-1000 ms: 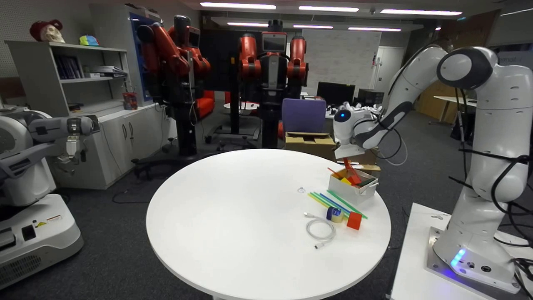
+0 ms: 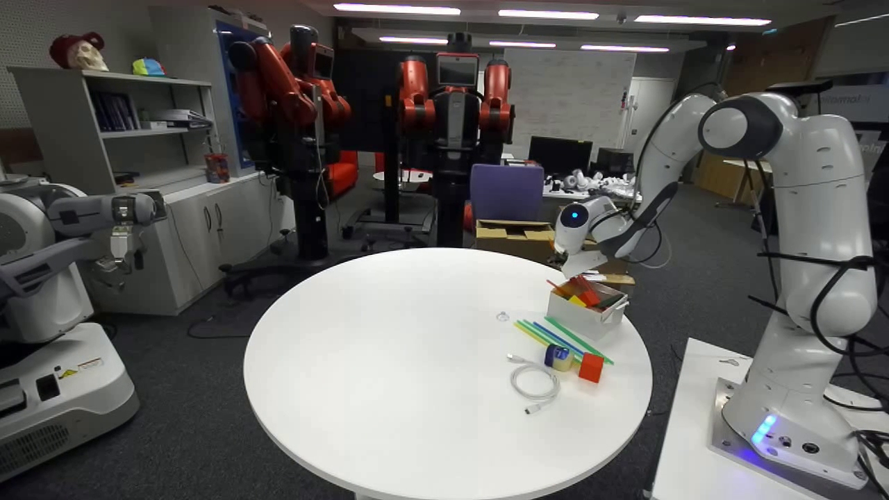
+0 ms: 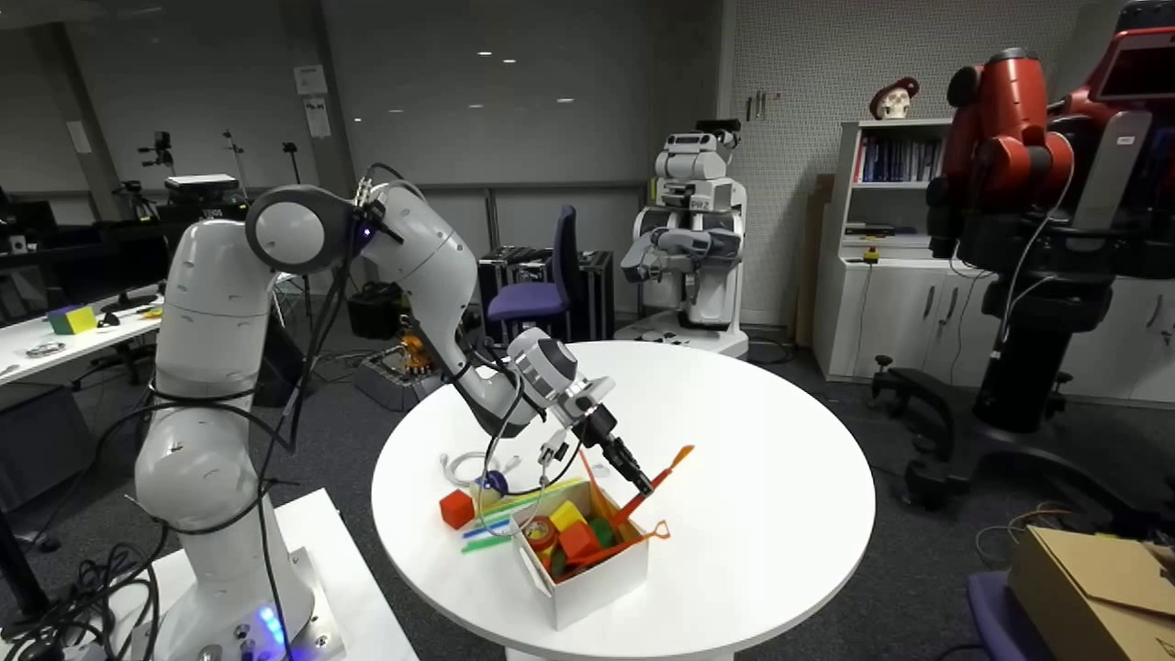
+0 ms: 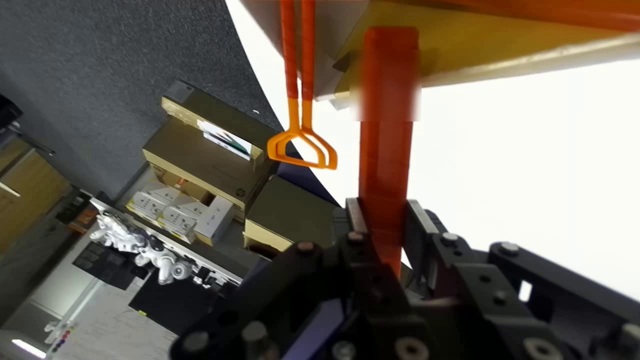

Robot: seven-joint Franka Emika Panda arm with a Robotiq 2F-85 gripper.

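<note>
A long red tool point(image 4: 388, 150) runs between the fingers of my gripper, which is shut on it in the wrist view. In exterior view 2 my gripper point(image 3: 644, 483) meets this red tool point(image 3: 661, 477) just above the white box point(image 3: 600, 589). The tool leans out over the box's edge, its orange end point(image 3: 684, 453) pointing up; its lower end reaches in among the box's contents. Red, yellow and green pieces fill the box, including a red block point(image 3: 578, 540) and a yellow block point(image 3: 566, 516). In exterior view 1 the fingers are hard to make out behind the box point(image 2: 596, 320).
Beside the box lie several coloured sticks point(image 2: 554, 335), a blue-and-yellow jar point(image 2: 560, 357), a red cube point(image 2: 591, 367) and a coiled white cable point(image 2: 535, 383). Another orange-ended tool point(image 4: 300, 141) juts over the box's rim. Most of the round white table point(image 2: 375, 358) is clear.
My gripper has come down a little toward the box, and the arm's elbow has shifted left in exterior view 1. The red tool in my gripper stands less tall above the box.
</note>
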